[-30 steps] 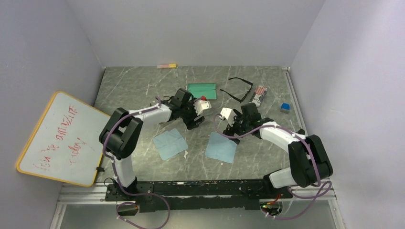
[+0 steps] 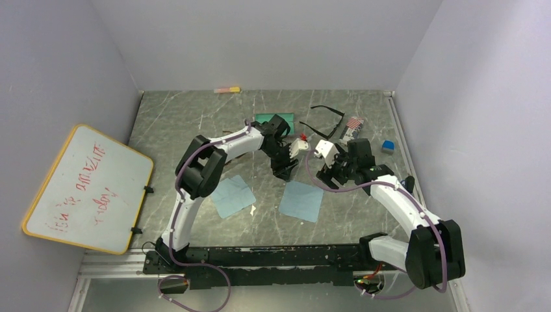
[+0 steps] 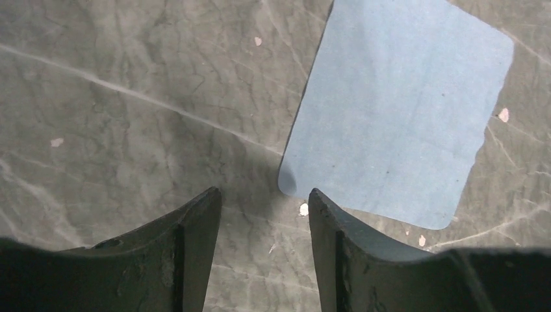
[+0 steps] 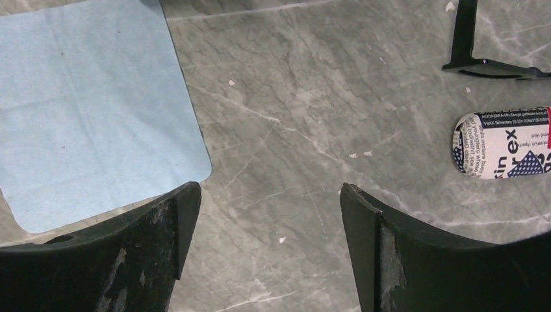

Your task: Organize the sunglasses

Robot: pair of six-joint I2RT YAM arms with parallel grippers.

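Dark sunglasses (image 2: 338,117) lie at the back right of the table; part of them shows at the top right of the right wrist view (image 4: 487,69). My left gripper (image 2: 286,170) is open over bare table near the upper edge of a light blue cloth (image 2: 299,201) (image 3: 393,104). My right gripper (image 2: 328,175) stands open to the right of it, over bare table beside that cloth (image 4: 97,117). Another pair of glasses seems to lie behind my left arm, mostly hidden.
A second cloth (image 2: 230,195) lies front left. A teal case (image 2: 273,117), a patterned case (image 4: 500,143), a blue block (image 2: 388,146) and a marker-like bar (image 2: 227,90) are farther back or right. A whiteboard (image 2: 89,188) stands at the left.
My left gripper has moved right from a second ago, toward the middle. My right gripper has shifted slightly right and up in the top view.
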